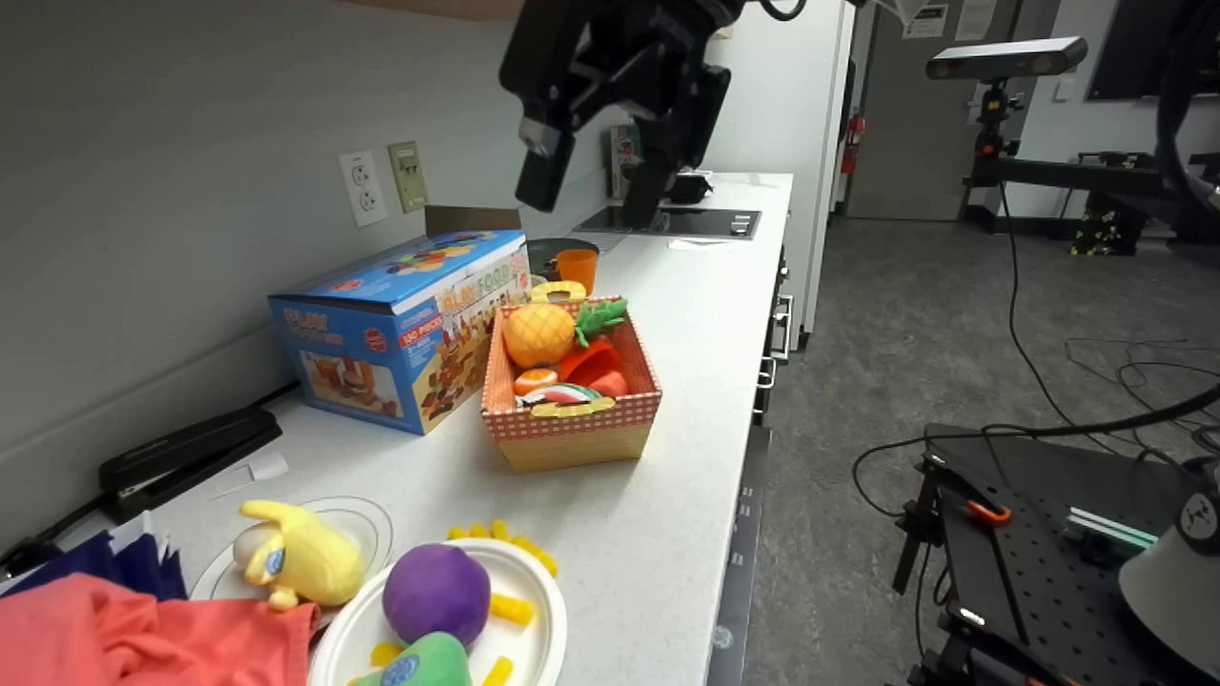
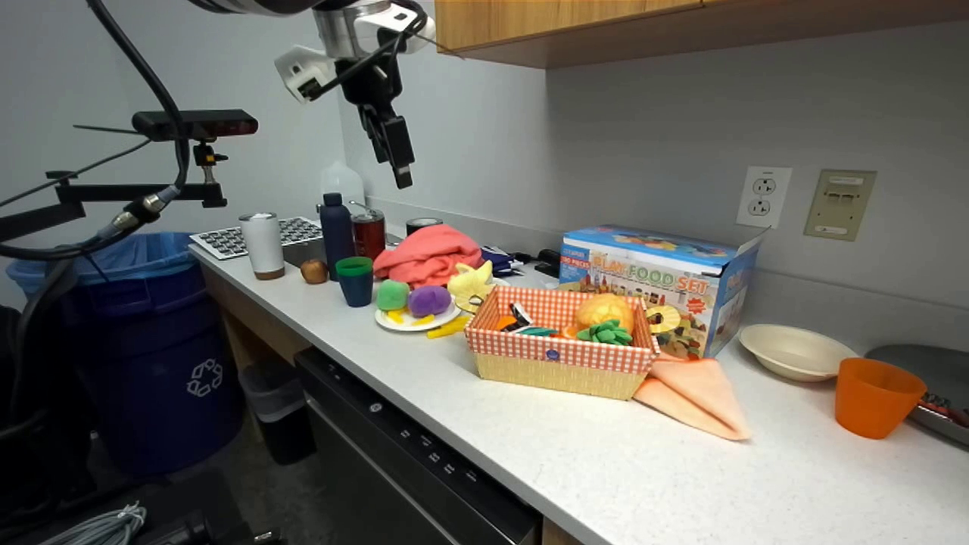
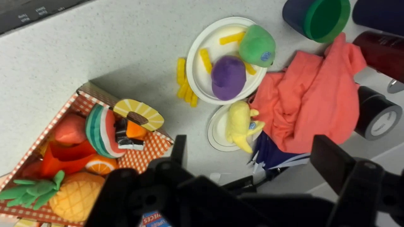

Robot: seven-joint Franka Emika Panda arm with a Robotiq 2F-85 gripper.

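My gripper (image 1: pixel 592 211) hangs open high above the counter, its two fingers wide apart and nothing between them. In the wrist view a yellow plush toy (image 3: pixel 238 123) lies on a small white plate (image 3: pixel 213 140) just beyond the fingertips. On a larger white plate (image 3: pixel 195 51) rest a purple plush (image 3: pixel 228 77), a green plush (image 3: pixel 257 46) and several yellow fries. More fries (image 3: pixel 181 72) lie on the counter beside that plate. A checked basket (image 2: pixel 563 363) holds a pineapple (image 2: pixel 604 313), a watermelon slice (image 3: pixel 100 130) and other toy food.
A blue play food box (image 1: pixel 389 326) stands behind the basket. A coral cloth (image 3: pixel 306 102), a green-rimmed cup (image 3: pixel 327 20) and several bottles crowd the far end. An orange cup (image 2: pixel 877 397) and a bowl (image 2: pixel 792 353) stand opposite. The front counter strip is clear.
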